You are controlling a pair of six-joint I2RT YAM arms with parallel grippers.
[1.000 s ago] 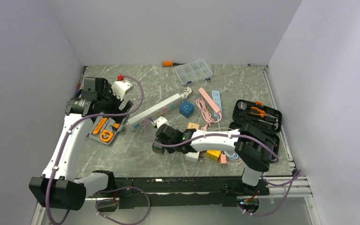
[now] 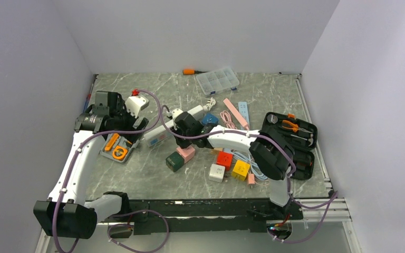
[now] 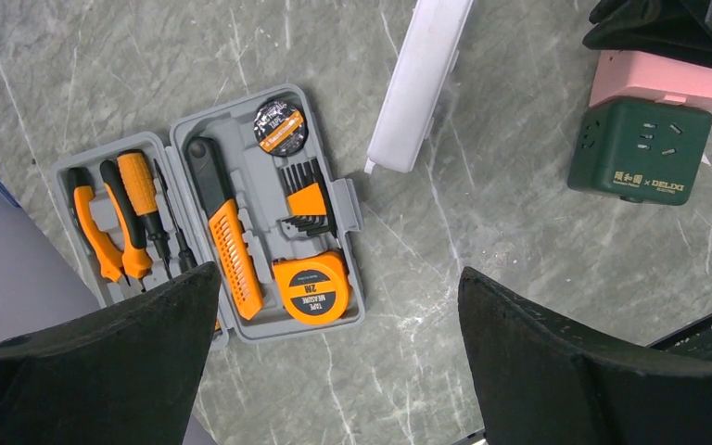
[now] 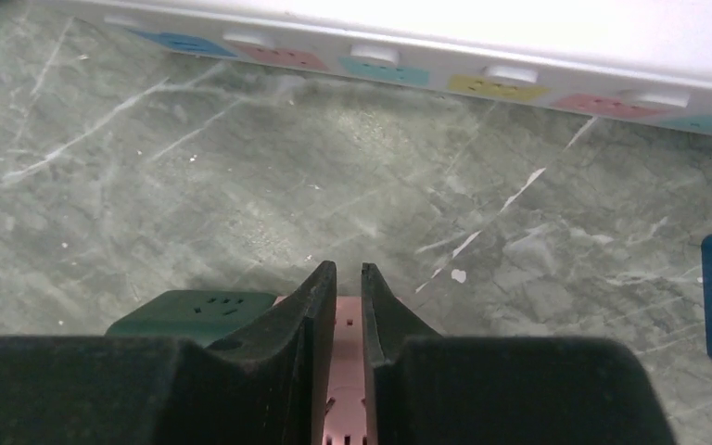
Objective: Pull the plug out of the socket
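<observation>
In the top view a pink block (image 2: 186, 153) sits against a dark green one (image 2: 174, 162) on the table. From the left wrist view, the pink block (image 3: 654, 77) touches the back of the green block (image 3: 642, 148). My right gripper is shut but for a narrow slit, its fingertips over the pink block (image 4: 348, 371). Pink shows through the slit and past the left finger, so the block is wider than the gap; nothing gripped can be made out. My left gripper is open and empty above a grey tool case (image 3: 348, 324).
Behind the blocks lies a white power strip (image 2: 158, 135). A blue cube (image 2: 209, 119), a red cube (image 2: 224, 160), a white cube (image 2: 217, 173) and a yellow cube (image 2: 240, 170) stand to the right. The table left of the green block is clear.
The right gripper was over the blocks; now it is by the pink block's rear edge. The left arm has shifted slightly.
</observation>
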